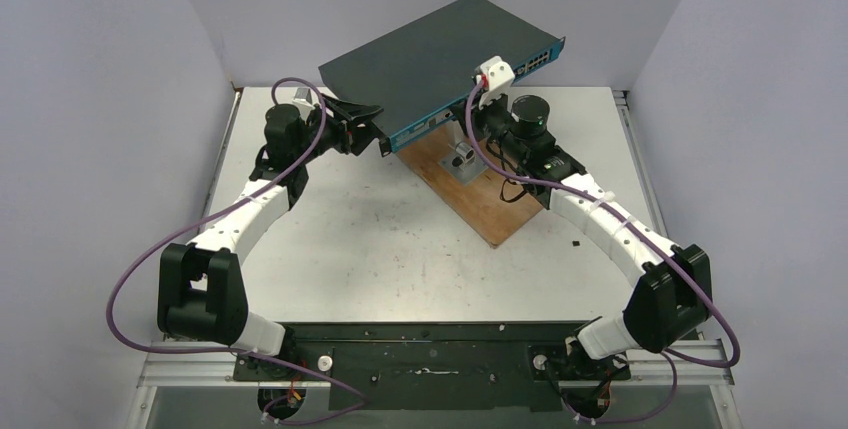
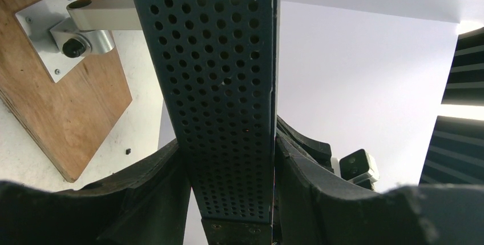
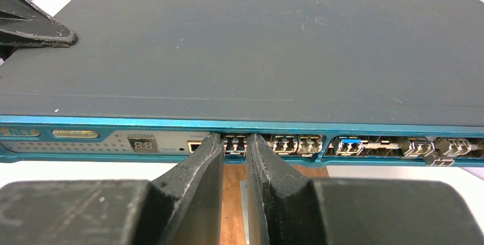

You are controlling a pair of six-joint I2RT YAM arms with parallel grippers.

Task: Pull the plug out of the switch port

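Observation:
The dark switch is held up over a wooden board, its teal front port strip facing my right arm. My left gripper is shut on the perforated side of the switch at its left end. My right gripper has its two fingertips at the ports near the middle of the front, slightly apart; whether a plug sits between them is hidden or too small to tell. Several metal port cages and modules show to the right of those fingertips.
The wooden board with a metal bracket stands under the switch on the white table. The table's front area is clear. Walls enclose the left, right and back.

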